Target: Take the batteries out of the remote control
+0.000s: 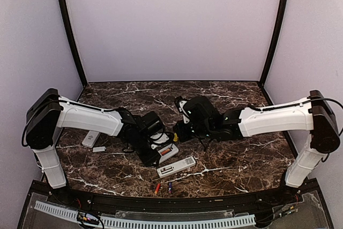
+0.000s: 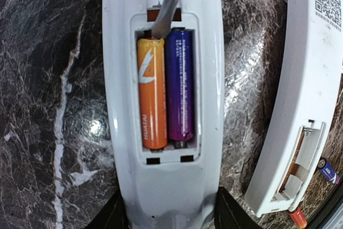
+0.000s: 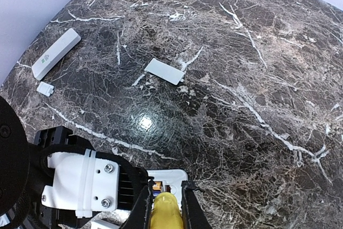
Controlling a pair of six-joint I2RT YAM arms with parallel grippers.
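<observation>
In the left wrist view a white remote (image 2: 167, 181) lies back side up with its battery bay uncovered. Side by side in the bay sit an orange battery (image 2: 153, 95) and a purple-blue battery (image 2: 179, 87). My left gripper is shut on the remote's near end, one finger on each side. A yellow-handled tool (image 3: 166, 213) is held in my shut right gripper. The tool's flat metal blade (image 2: 171, 4) reaches over the remote's far end, its tip at the top end of the orange battery.
A second white remote (image 1: 177, 167) with an open bay lies to the right; loose red (image 1: 157, 188) and blue (image 1: 170, 187) batteries are near the front edge. Another remote (image 1: 91, 138) and a small white piece (image 1: 99, 149) lie at left. A white cover (image 3: 164, 71) rests on open marble.
</observation>
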